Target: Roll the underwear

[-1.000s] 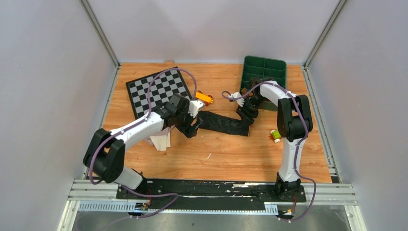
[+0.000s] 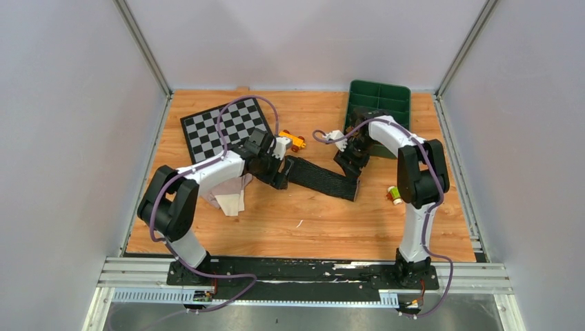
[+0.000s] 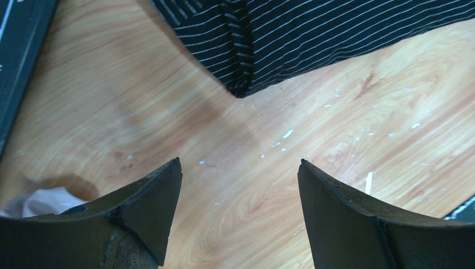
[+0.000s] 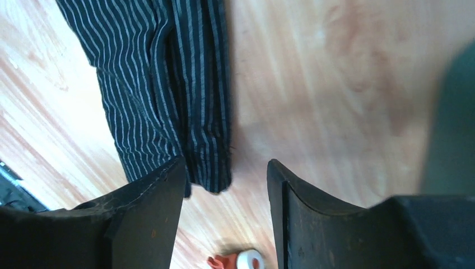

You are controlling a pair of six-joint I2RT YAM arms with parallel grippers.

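Dark pinstriped underwear [image 2: 317, 178] lies as a long flattened strip on the wood, between the two grippers. In the left wrist view its folded end [image 3: 229, 56] sits just beyond my left gripper, whose fingers are apart over bare wood. In the right wrist view the other end [image 4: 140, 106] shows creased layers; my right gripper is open over it, the left-hand finger at the cloth's edge, nothing seen gripped.
A checkerboard [image 2: 214, 127] and pale cloths [image 2: 231, 200] lie left. A yellow toy [image 2: 295, 141] sits behind the underwear, a green divided bin [image 2: 379, 96] back right, another small toy [image 2: 394, 194] at right. The front table is clear.
The left arm has moved up and rightward toward the underwear's left end. The right gripper has shifted slightly, and the underwear's right part sits a little lower in the top view.
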